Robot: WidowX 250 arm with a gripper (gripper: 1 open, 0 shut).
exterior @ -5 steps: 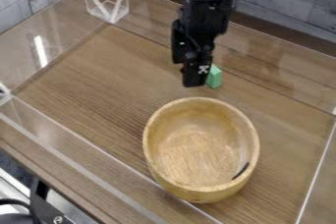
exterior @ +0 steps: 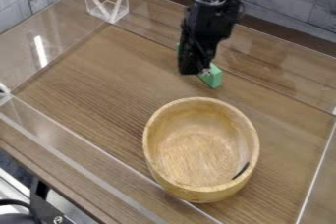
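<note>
My gripper (exterior: 197, 65) hangs over the wooden table at upper middle, shut, with nothing visible between its dark fingers. A small green object (exterior: 210, 77) lies on the table just beside and partly behind it. A large round tan bowl (exterior: 165, 145) sits in the lower middle, apart from both.
The tabletop (exterior: 92, 90) is clear to the left and along the right. A clear plastic V-shaped item (exterior: 110, 4) stands at the back left edge. A dark cable or round part (exterior: 14, 208) shows at the bottom left corner, off the table.
My gripper has turned, staying beside the green object. The green object and bowl look unmoved.
</note>
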